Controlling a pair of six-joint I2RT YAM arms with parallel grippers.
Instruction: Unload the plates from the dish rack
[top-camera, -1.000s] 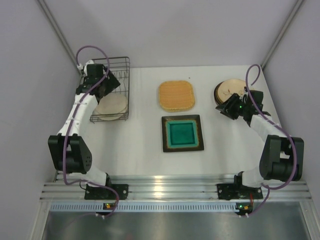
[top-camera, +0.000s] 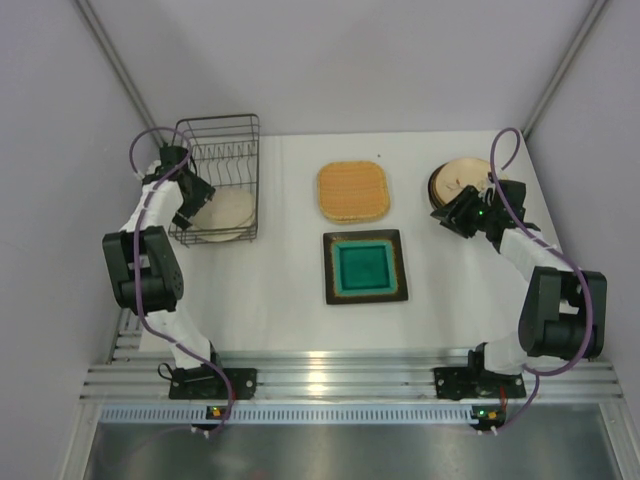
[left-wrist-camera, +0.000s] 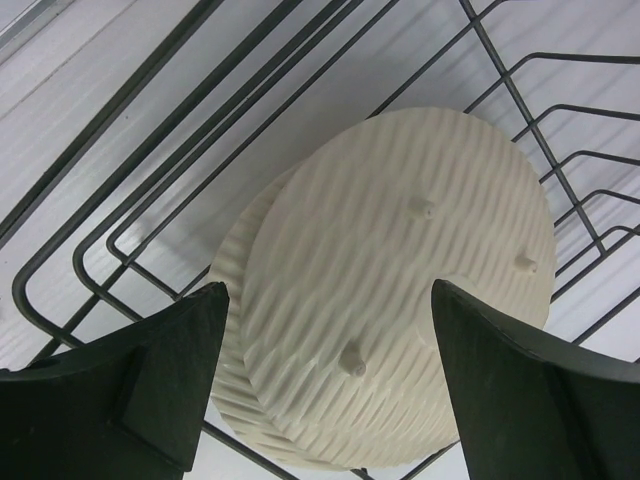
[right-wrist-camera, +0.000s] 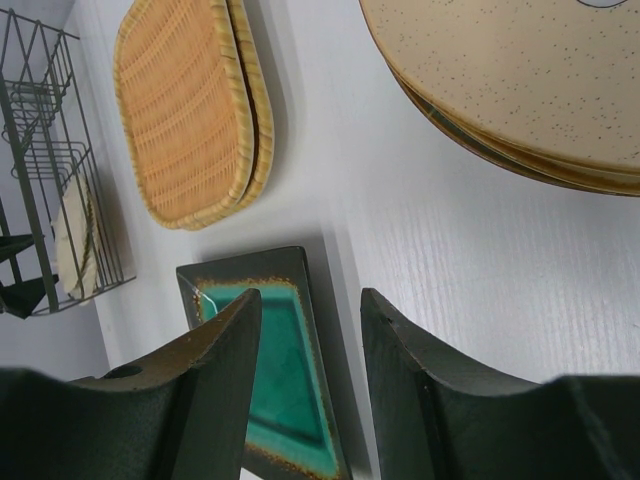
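Cream ribbed plates (left-wrist-camera: 330, 250) lie stacked flat in the black wire dish rack (top-camera: 256, 180) at the left of the top view. My left gripper hangs open over them, its fingertips either side of the plates' upper face in the left wrist view, with nothing held. At the right, my right gripper is open beside a stack of round tan plates (right-wrist-camera: 510, 70), holding nothing.
An orange woven square item (top-camera: 353, 190) and a dark-rimmed square plate with green centre (top-camera: 364, 268) lie in the middle of the white table. Bare table lies between rack and plates and toward the front.
My left gripper has moved left and toward the front over the rack's lower part. The right arm looks practically still; the plates have not visibly moved.
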